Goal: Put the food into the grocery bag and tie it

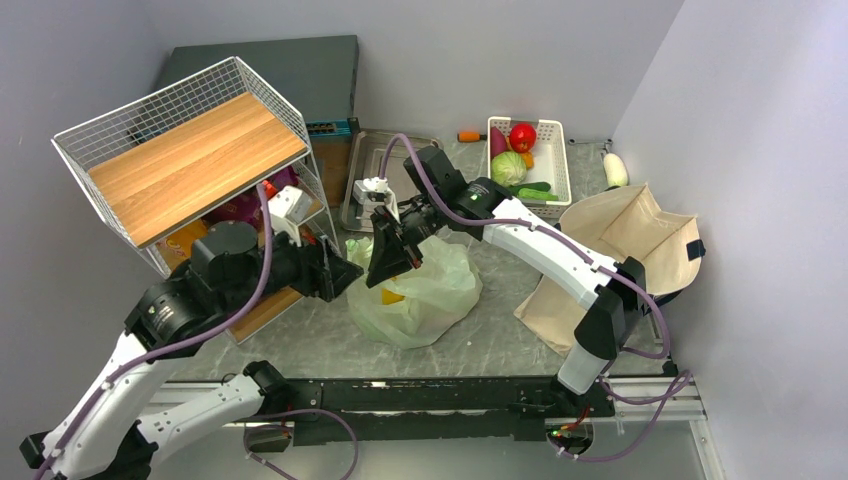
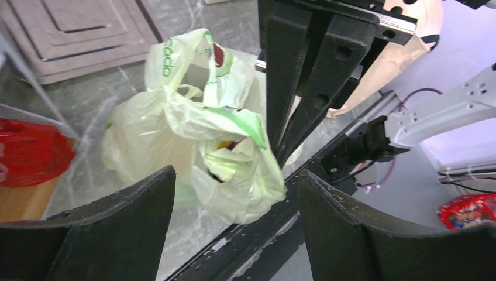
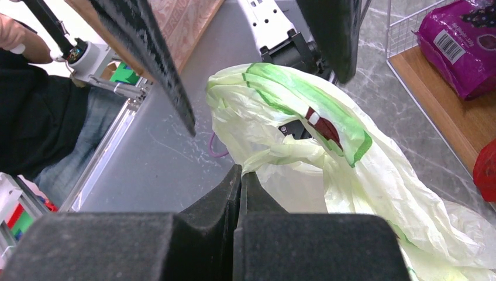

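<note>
The pale green plastic bag [image 1: 425, 305] stands crumpled on the grey counter, and something yellow [image 1: 392, 297] shows inside its opening. My right gripper is shut, with a thin twisted strand of the bag's handle pinched at its tips. In the left wrist view, the bag's gathered top [image 2: 234, 126] rises beside the right gripper's dark fingers [image 2: 286, 76]. My left gripper [image 1: 347, 281] is open, its two fingers wide apart on either side of the handle area. Those left fingers [image 3: 333, 35] also appear above the bag in the right wrist view, not touching it.
A wire rack with a wooden shelf [image 1: 200, 165] stands close by my left arm. Behind the bag lies a metal tray [image 1: 362, 165]. A white basket [image 1: 553, 165] of vegetables sits at the back, and a tan bag [image 1: 625, 235] at the right. Counter shows bare in front.
</note>
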